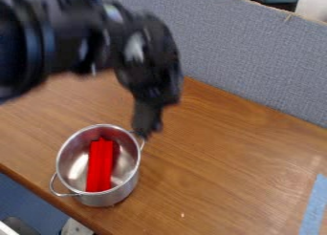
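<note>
A steel pot [121,186] with side handles stands at the lower left of the wooden table, and a red elongated object [99,164] lies inside it. Above the pot, the dark gripper [141,105] and arm are blurred in the camera view; its fingertips hang just above and right of the pot's far rim, and their state is hard to make out.
The table [236,172] is clear to the right, apart from a light blue strip [312,205] at the right edge. A grey wall [243,48] runs along the back. A blue surface shows at the lower left corner.
</note>
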